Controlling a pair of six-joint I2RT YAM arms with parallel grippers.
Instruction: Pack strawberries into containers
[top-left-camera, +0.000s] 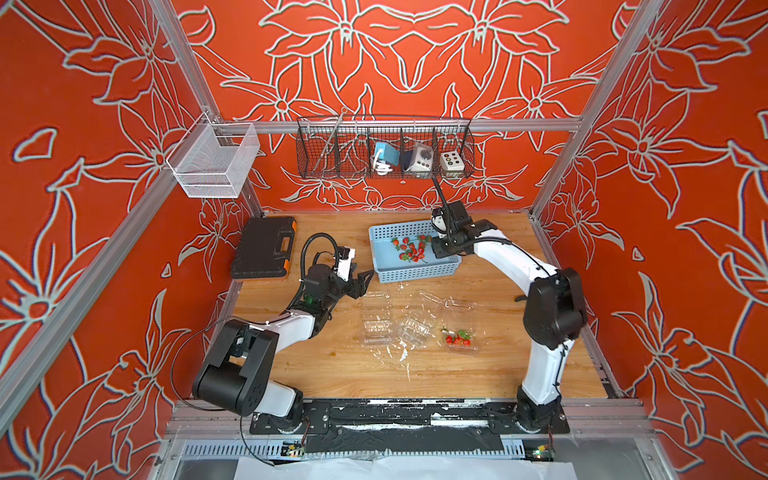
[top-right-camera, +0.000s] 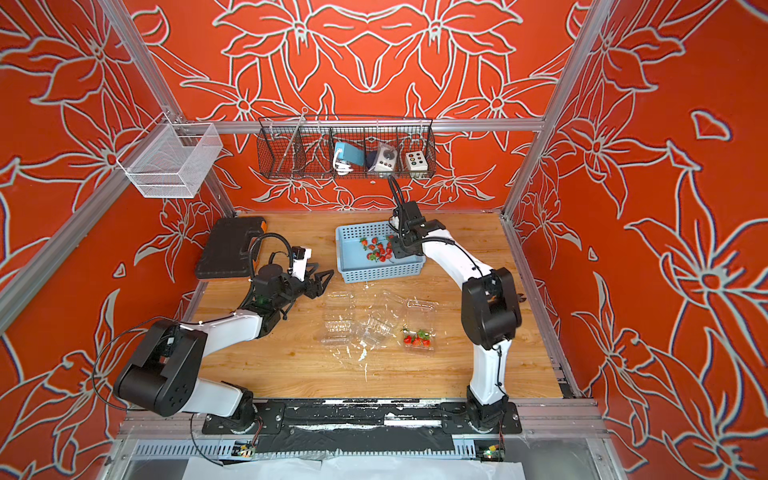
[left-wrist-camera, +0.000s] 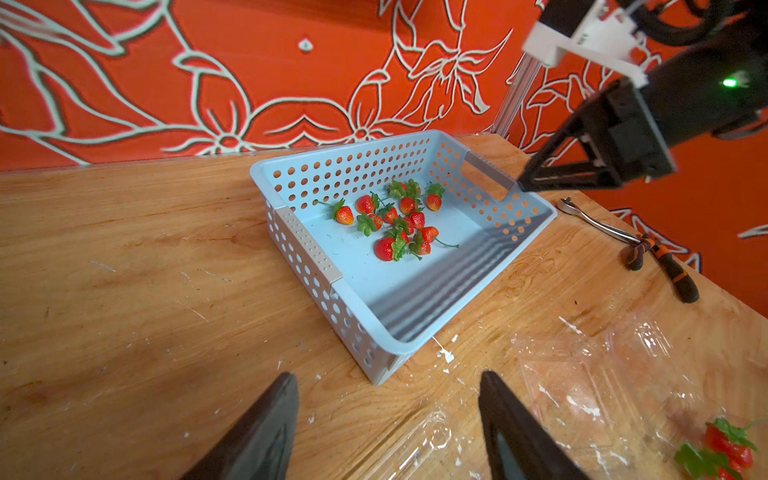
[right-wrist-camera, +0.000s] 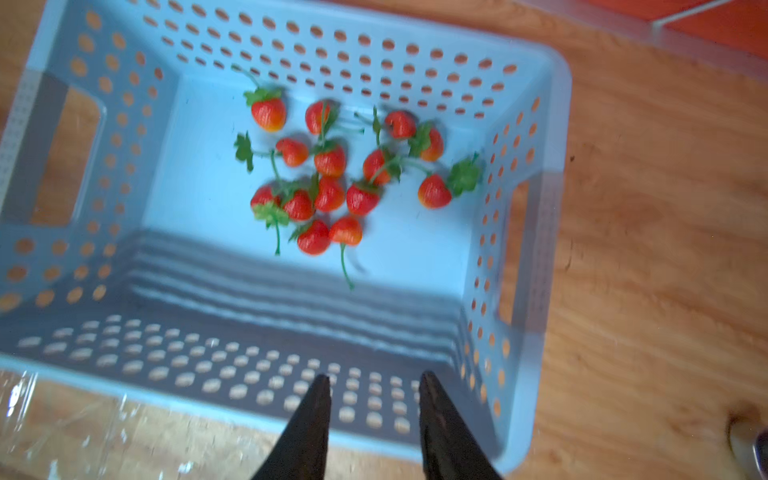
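Several strawberries (right-wrist-camera: 329, 193) with green stems lie clustered on the floor of the light blue basket (right-wrist-camera: 520, 264). Above the basket's right part is my right gripper, its fingers part open with nothing between the fingers. Clear plastic containers (top-left-camera: 378, 329) stand on the table in front of the basket. One container at the right holds a few strawberries (top-left-camera: 458, 337). Left of the basket's near corner, my left gripper is open and empty over bare wood. In the top left view, the right gripper hides the basket's right end.
A black case (top-left-camera: 263, 247) lies at the back left. A tool with dark and orange handles (left-wrist-camera: 672, 272) rests on the table right of the basket. A wire rack (top-left-camera: 384, 152) hangs on the back wall. Bare wood (left-wrist-camera: 120, 320) spreads left of the basket.
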